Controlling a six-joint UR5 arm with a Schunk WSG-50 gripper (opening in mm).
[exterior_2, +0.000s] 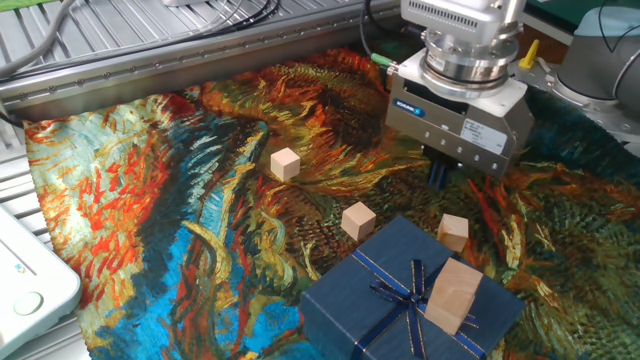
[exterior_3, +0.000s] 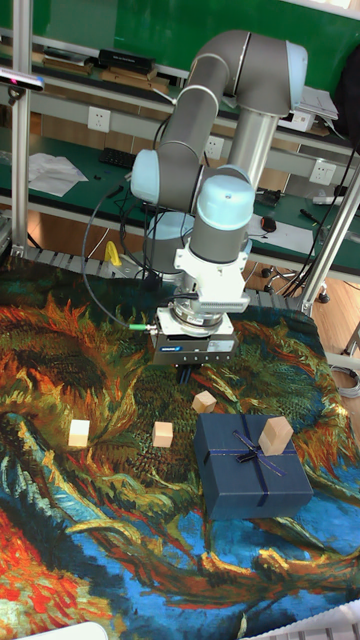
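My gripper hangs over the patterned cloth, behind the blue box; its dark fingers stand close together, shut, and nothing shows between them. One wooden cube lies near the box's back edge, nearest to the gripper. A second cube sits off the box's left corner, and a third cube is farther left. On top of the blue gift box a taller wooden block rests beside the ribbon bow. In the other exterior view the gripper is above and behind the nearest cube.
A painting-like cloth covers the table, with wide free room to the left. A metal rail runs along the back left. At the left edge stands a white device. A yellow object is near the arm's base.
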